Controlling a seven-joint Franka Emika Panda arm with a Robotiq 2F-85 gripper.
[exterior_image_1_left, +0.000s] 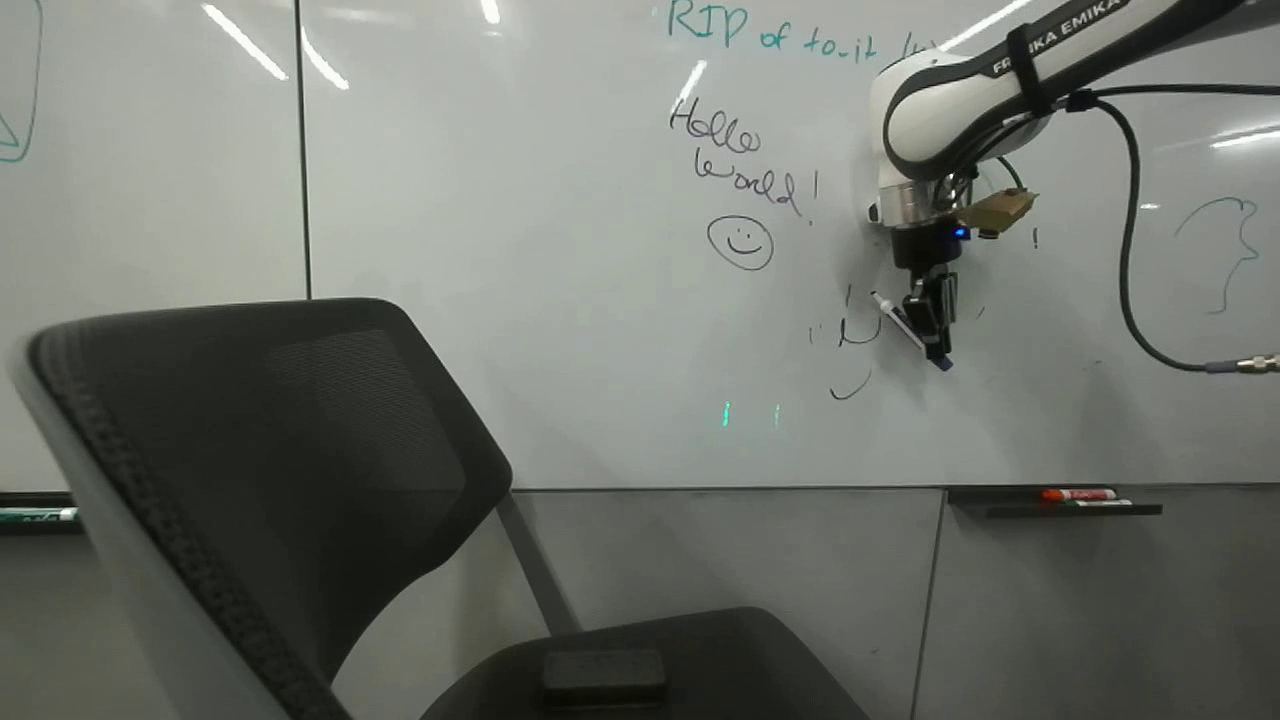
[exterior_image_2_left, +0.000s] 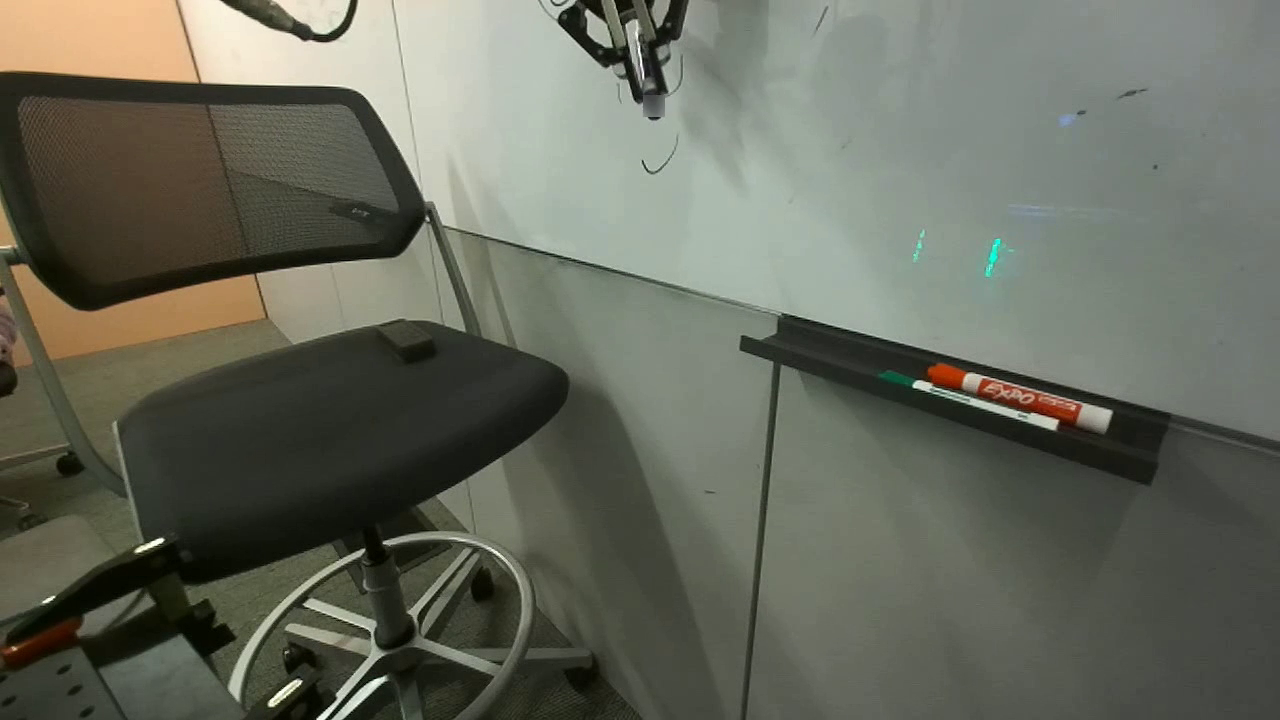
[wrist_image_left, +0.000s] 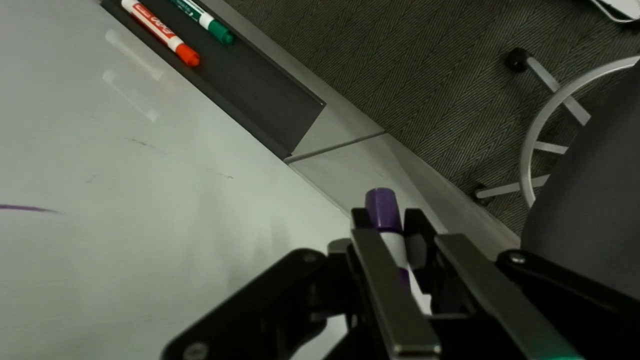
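Note:
My gripper (exterior_image_1_left: 938, 353) is shut on a white marker with a purple cap, close to the whiteboard (exterior_image_1_left: 540, 360). The marker (exterior_image_1_left: 894, 314) slants in exterior view 1, its capped end low and its white end up to the left. In the wrist view the purple cap (wrist_image_left: 382, 207) pokes out past the fingertips, with the white body between the fingers. From exterior view 2 the gripper (exterior_image_2_left: 649, 96) appears at the top edge, pointing down. Whether the marker touches the board I cannot tell.
Below the board, a dark tray (exterior_image_2_left: 828, 344) bears a red marker (exterior_image_2_left: 1020, 396) and a green-capped marker (exterior_image_2_left: 990, 406). A black chair (exterior_image_1_left: 264, 444) stands in front on the left, with a dark block (exterior_image_2_left: 407, 340) on its seat. Handwriting (exterior_image_1_left: 732, 156) covers parts of the board.

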